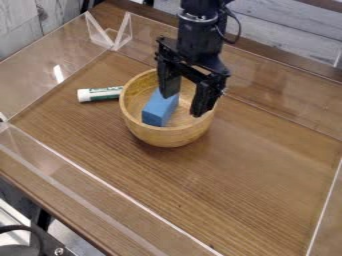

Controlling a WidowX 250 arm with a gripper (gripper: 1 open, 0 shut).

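My black gripper (186, 78) hangs over a round tan bowl (187, 130), its fingers open and reaching down into the bowl's upper part. Inside the bowl, a blue block (159, 108) leans at the left side, just below the left finger. Nothing shows held between the fingers.
A white and green tube (99, 93) lies on the wooden table (227, 190) just left of the bowl. Clear side edges border the table. The right and front of the table are free.
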